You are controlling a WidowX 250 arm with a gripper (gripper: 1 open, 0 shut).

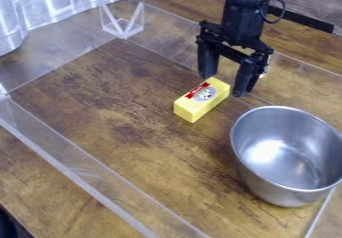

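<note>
A black gripper [230, 66] hangs from the arm at the upper middle, fingers spread open with nothing between them. Just below and in front of it lies a yellow box [199, 104] with a red and white printed top, on the wooden surface. A large steel bowl [281, 157] stands at the lower right, in front of the gripper's right finger.
The wooden board [100, 92] is clear to the left and front. A small clear plastic piece [122, 20] sits at the upper left, near transparent side walls and a grey-and-white patterned curtain in the corner.
</note>
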